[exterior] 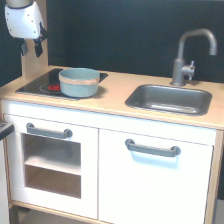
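At the upper left, my gripper (33,48) hangs in the air with its dark fingers pointing down and spread apart. It looks open, and nothing shows between the fingers. Below it and to the right, a blue-green pot (80,88) with a brownish rim stands upright on the black stovetop (40,86). The gripper is clear of the pot. What lies inside the pot cannot be made out.
A metal sink (170,99) with a grey faucet (184,58) is set into the wooden counter (118,92) at right. Bare counter lies between stovetop and sink. Below are a windowed oven door (50,131) and a white cabinet door (140,180), both with dark handles.
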